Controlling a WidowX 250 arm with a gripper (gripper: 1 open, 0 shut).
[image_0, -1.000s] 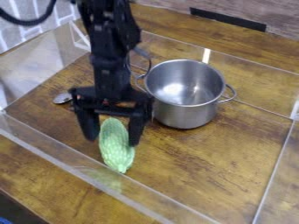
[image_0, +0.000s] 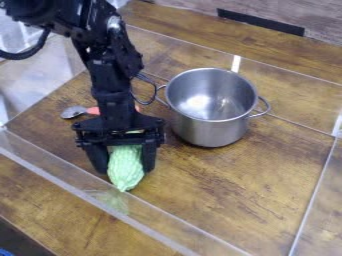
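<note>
The black gripper (image_0: 123, 150) is low over the wooden table, its fingers down around a pale green elongated object (image_0: 126, 174), which looks like a toy vegetable. The fingers appear to press against its sides; whether they are shut on it is hard to tell. A large steel pot (image_0: 211, 105) with two handles stands to the right of the gripper.
A spoon-like utensil (image_0: 75, 112) with a red part lies behind the gripper at the left. Clear panels border the wooden table (image_0: 254, 200). The table's right and front right are clear.
The gripper has moved down and left onto the green object, its fingers closer together around it. The object has shifted slightly left. The pot is unmoved.
</note>
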